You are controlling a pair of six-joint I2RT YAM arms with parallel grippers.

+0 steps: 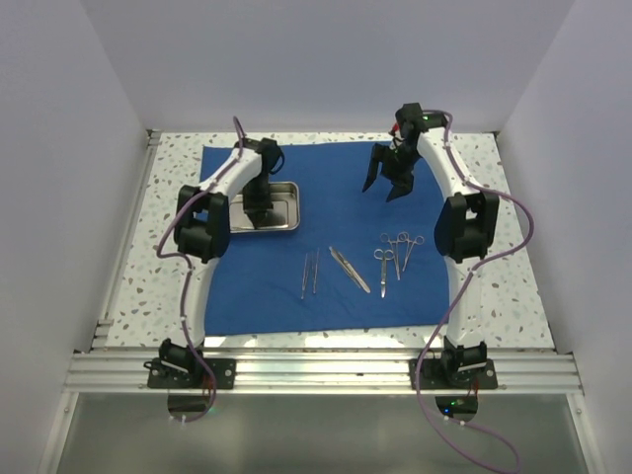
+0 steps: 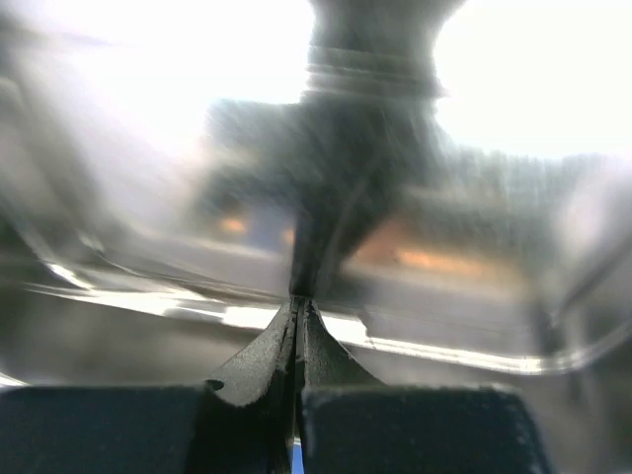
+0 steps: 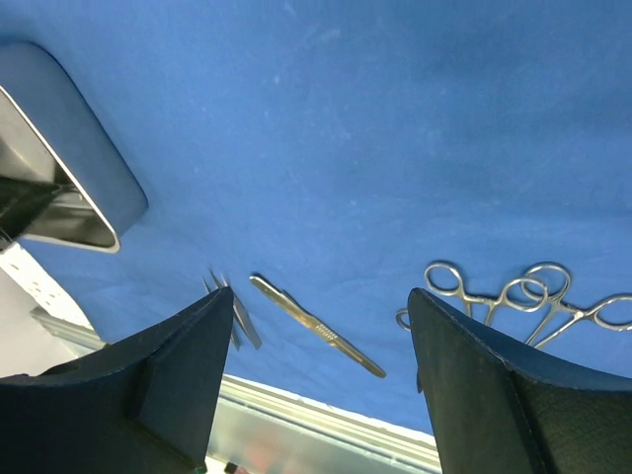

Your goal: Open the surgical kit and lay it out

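Observation:
The metal tray [image 1: 294, 219] lies at the left of the blue cloth, with my left gripper [image 1: 259, 215] reaching down into it. Seen from the left wrist, that gripper is shut, its tips pressed together with nothing between them. A bright, blurred strip along the tray's near inner wall appears to be the tweezers [image 2: 247, 317], outside the fingers; I cannot tell whether they touch the tips. My right gripper stands open and empty above the cloth, away from the tray.
Laid out toward the front of the cloth [image 1: 341, 202] are two slim instruments [image 1: 305, 276], a scalpel [image 1: 350, 270], scissors [image 1: 383, 274] and two ring-handled clamps [image 1: 406, 244]. Bare cloth stretches between the tray and my right gripper.

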